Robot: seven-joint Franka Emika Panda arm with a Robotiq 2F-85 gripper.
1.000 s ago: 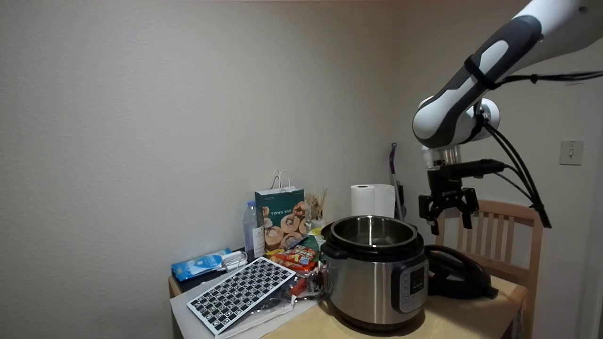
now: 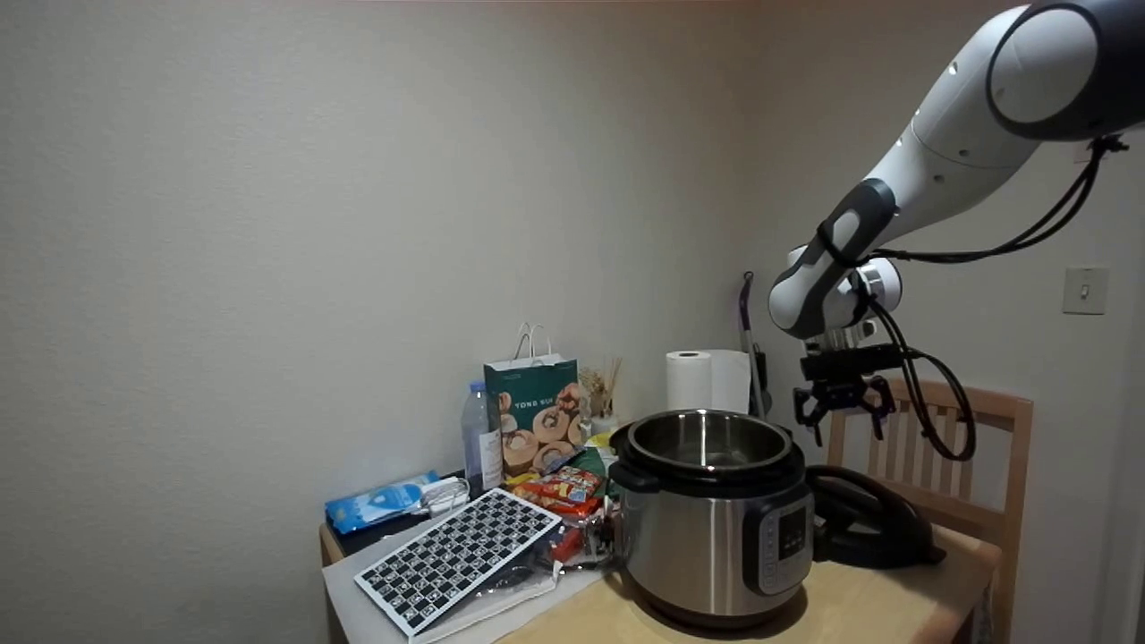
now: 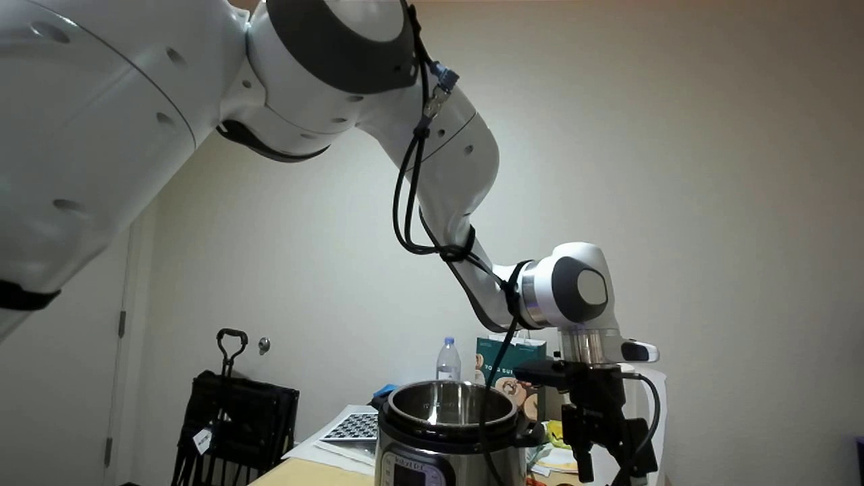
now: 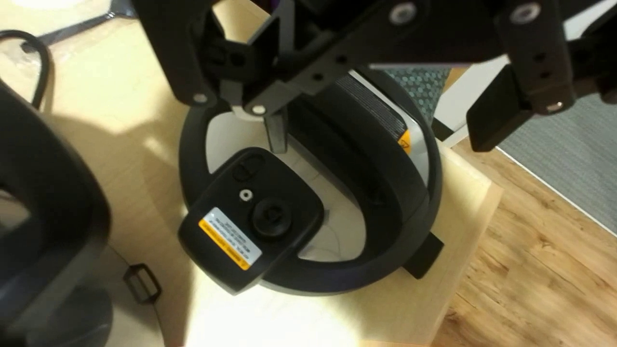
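Note:
Above the table's right end, my gripper (image 2: 849,431) hangs open with nothing between its fingers. Below it, the black pressure-cooker lid (image 2: 871,521) lies on the table beside the steel cooker (image 2: 687,547), whose top is uncovered. In the wrist view the lid (image 4: 399,231) shows its arched handle and a square block with a warning label. The two fingertips (image 4: 276,136) appear on either side of the handle in that view, but the first exterior view shows them higher than the lid and apart from it. In the second exterior view the lid is out of frame, below the bottom edge.
Left of the cooker lie a checkered board (image 2: 462,558), snack packets (image 2: 569,488), a bottle (image 2: 482,440) and a green paper bag (image 2: 537,413). A paper towel roll (image 2: 689,381) stands behind. A wooden chair (image 2: 1014,472) is beyond the table's right end.
My wrist has turned and the arm has come lower, shifting left in the first exterior view. The gripper remains open, now lower above the lid. Cooker and lid have stayed in place.

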